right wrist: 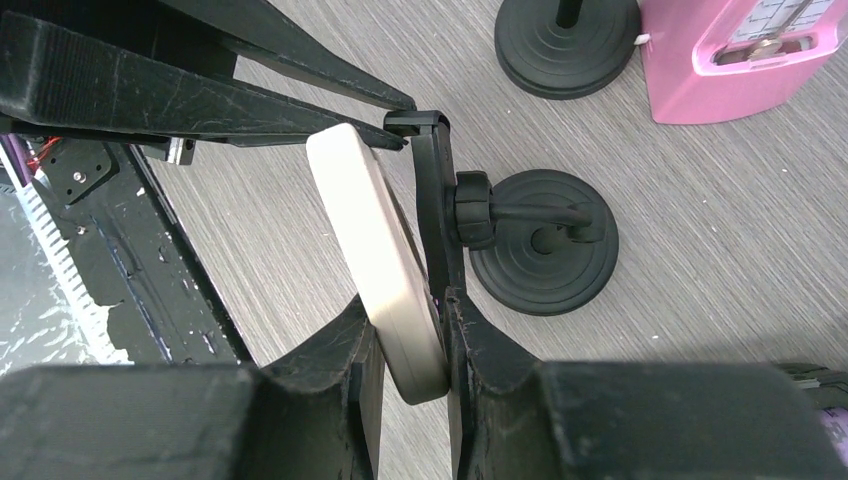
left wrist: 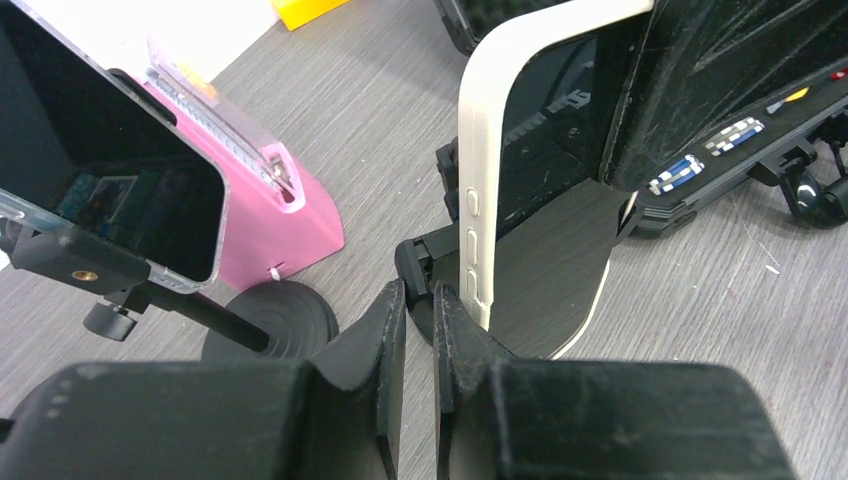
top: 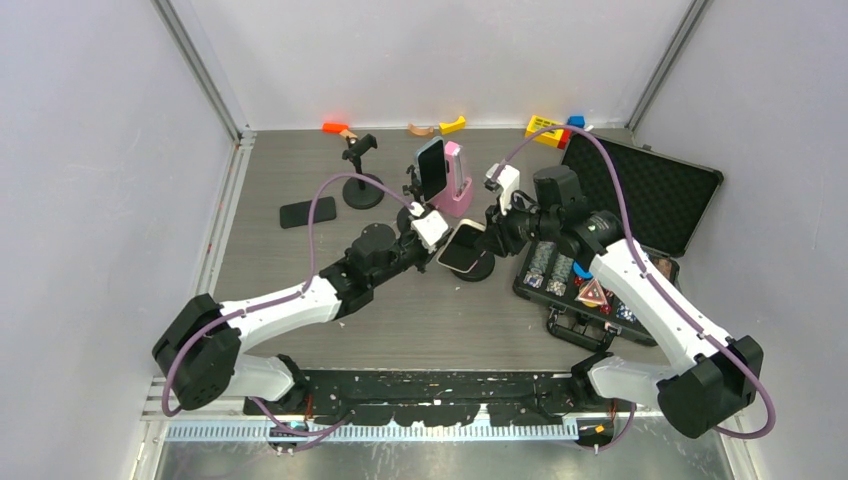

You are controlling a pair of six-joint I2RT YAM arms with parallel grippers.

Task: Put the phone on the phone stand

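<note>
A white-edged phone (top: pixel 461 245) is held over a black stand with a round base (right wrist: pixel 550 265). My right gripper is shut on the phone's edge. Beside the phone, the stand's clamp bar (right wrist: pixel 433 190) runs upright in the right wrist view. My left gripper is closed at the end of the stand's clamp (left wrist: pixel 438 240), next to the phone's side; exactly what sits between its fingers is partly hidden, but it appears to be the clamp. Whether the phone rests in the stand cannot be told.
Another stand holding a phone (top: pixel 431 166) and a pink box (top: pixel 452 195) stand behind. An empty stand (top: pixel 362 192) and a flat dark phone (top: pixel 307 212) are at the left. An open case (top: pixel 640 190) fills the right. The front middle table is clear.
</note>
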